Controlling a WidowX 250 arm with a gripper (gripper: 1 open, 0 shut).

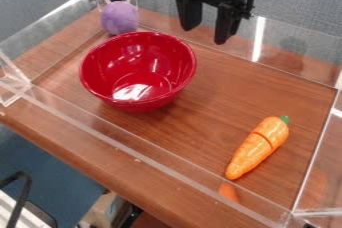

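My black gripper (207,17) hangs over the back of the wooden table, its two fingers apart with nothing seen between them. A red bowl (138,71) sits at the left middle, empty. An orange toy carrot (257,148) lies at the front right. A purple round object (119,17) is at the back left, behind the bowl.
Clear plastic walls (310,66) border the table (201,112) on its sides. The middle and right back of the table are bare. A black cable and other items are below the front left edge.
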